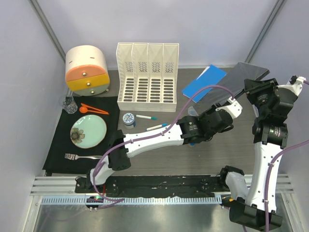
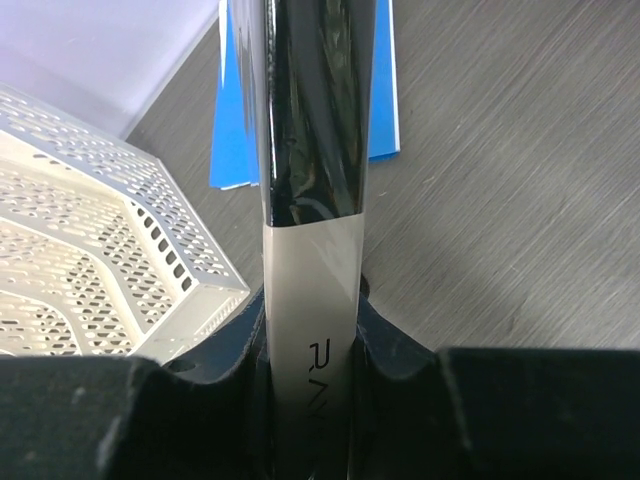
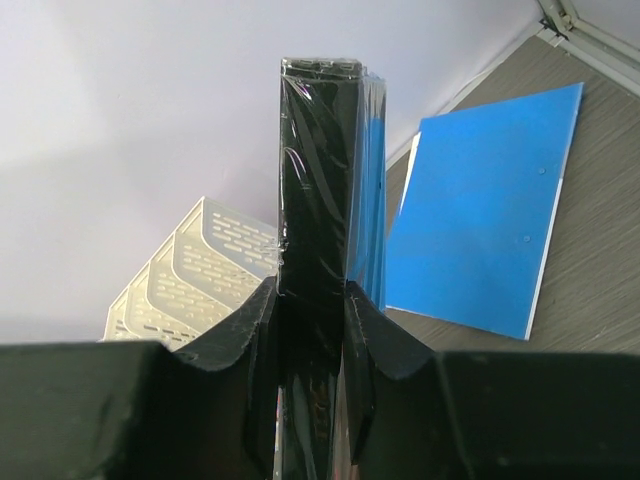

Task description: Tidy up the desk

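Note:
A dark grey folder-like item (image 1: pixel 233 79) is lifted above the desk's right side, between both grippers. In the left wrist view it is seen edge-on, black and beige (image 2: pixel 313 280), with my left gripper shut on it. My right gripper is shut on it too, its black glossy edge (image 3: pixel 312 180) standing upright in that view. A blue folder (image 1: pixel 203 82) lies on the back right of the desk. The white slotted file holder (image 1: pixel 147 106) stands at the back centre, its compartments looking empty from above.
A small drawer box (image 1: pixel 87 72), a glass (image 1: pixel 70 106), orange utensils (image 1: pixel 91 110), a plate (image 1: pixel 89 133) and a fork (image 1: pixel 82 157) are on the left, on or by a black mat. A jar (image 1: pixel 129 120) and markers (image 1: pixel 146 117) lie below the holder.

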